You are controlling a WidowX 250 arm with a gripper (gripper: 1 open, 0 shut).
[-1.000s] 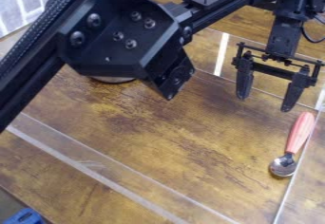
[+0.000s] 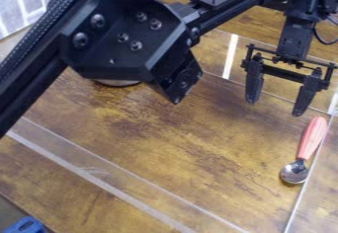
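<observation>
My gripper (image 2: 278, 95) hangs open at the upper right, its two black fingers apart with nothing between them. Just below and right of it lies a spoon (image 2: 301, 152) with a pink handle and a silver bowl pointing toward the front. The black arm crosses the upper left of the view and hides part of the table there, including most of a round object (image 2: 113, 82) under it.
The wooden table (image 2: 145, 158) has pale tape strips along it and is clear in the middle and lower left. A blue object (image 2: 24, 224) shows at the bottom-left corner. A pale surface with bars is at the top left.
</observation>
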